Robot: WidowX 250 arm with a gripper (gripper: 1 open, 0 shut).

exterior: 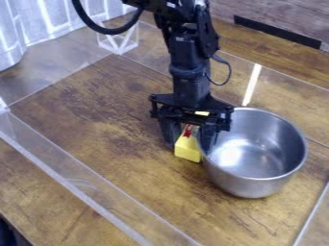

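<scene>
My black gripper (190,133) reaches down over a small yellow object (187,150) with a red and white marking, just left of a large steel bowl (257,163). The fingers are partly hidden by the bowl's rim and the object, so whether they grip it is unclear. The yellow object sits low against the bowl's left side.
The wooden table (90,115) is clear to the left and front. A white frame-like object (118,36) stands at the back left, near a pale curtain. Clear strips run along the table edges.
</scene>
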